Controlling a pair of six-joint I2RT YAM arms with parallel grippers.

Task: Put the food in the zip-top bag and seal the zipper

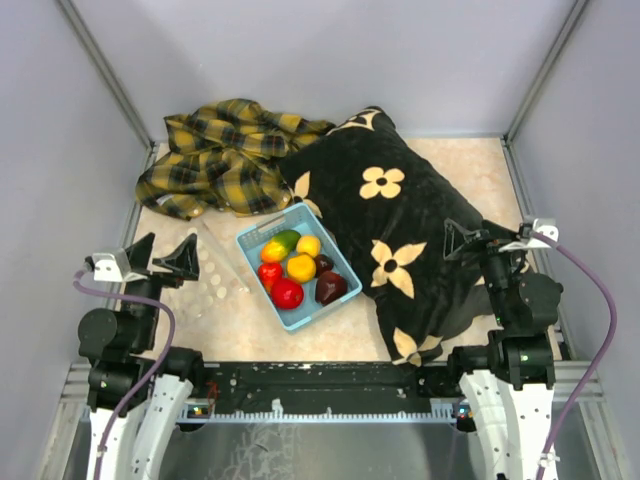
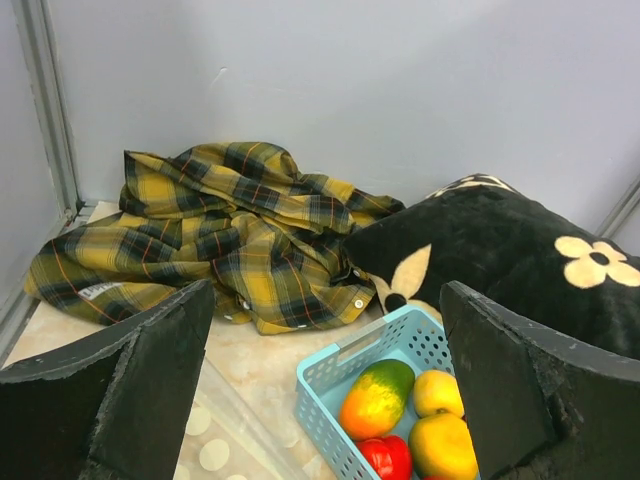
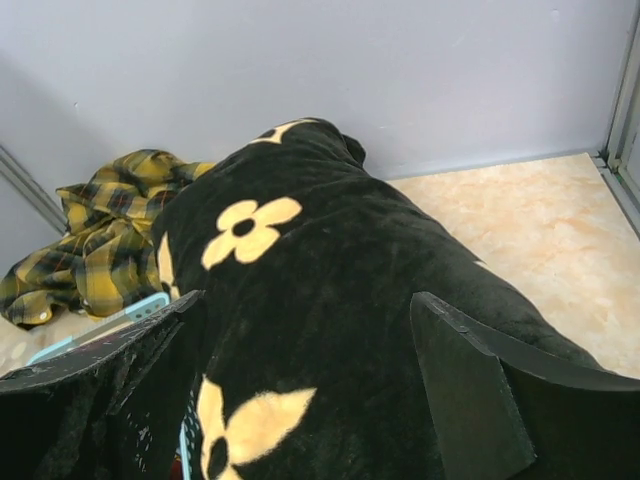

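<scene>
Several pieces of food lie together in a blue basket (image 1: 331,317) at mid-table: a green-orange mango (image 2: 377,398), yellow fruit (image 1: 301,267), red pieces (image 1: 287,293) and a dark red one (image 1: 330,287). Left of the basket, a clear zip top bag (image 1: 208,285) with pale dots lies flat; in the left wrist view its zip strip (image 2: 246,418) runs slantwise below the fingers. My left gripper (image 1: 165,258) is open above the bag's left side, nothing between its fingers. Over the dark cloth, my right gripper (image 1: 468,240) stands open and empty.
A black blanket with cream flowers (image 1: 383,183) covers the right middle, reaching the basket's edge. Yellow-black plaid cloth (image 1: 225,155) is heaped at the back left. Bare table (image 3: 500,212) shows at the back right and along the front.
</scene>
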